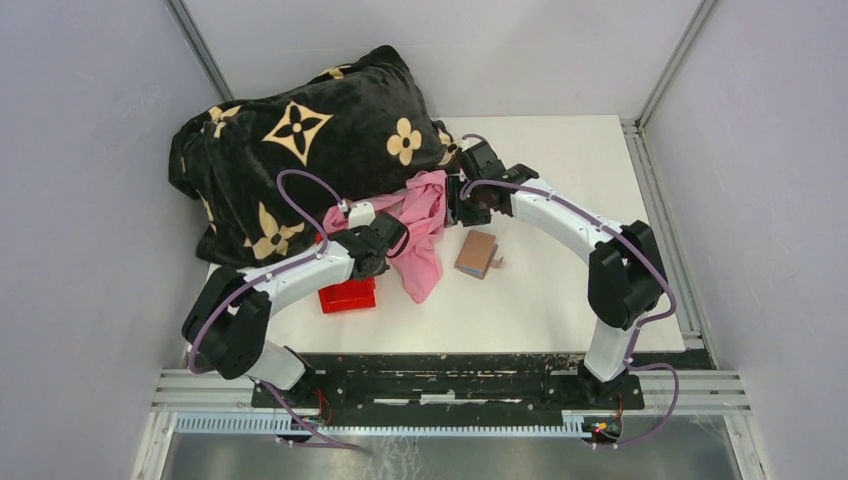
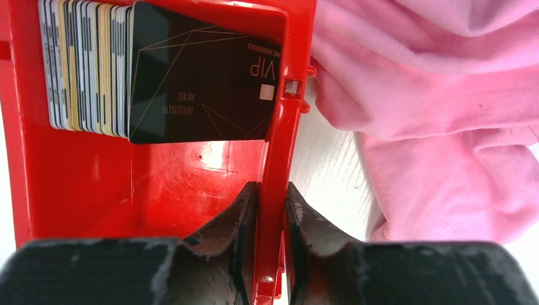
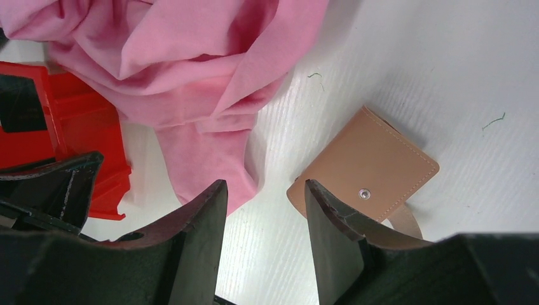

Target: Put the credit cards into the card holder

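An open red box sits in the left wrist view, holding a row of several cards on edge and a black VIP card. My left gripper is shut on the box's side wall, one finger inside and one outside. The brown card holder lies on the white table, a metal snap on its face and a strap sticking out. Over the table, up and left of the holder in the top view, my right gripper stands open with nothing between its fingers.
A pink cloth lies between the box and the card holder. Behind it a black patterned pillow fills the back left. The table's right part and front middle are clear.
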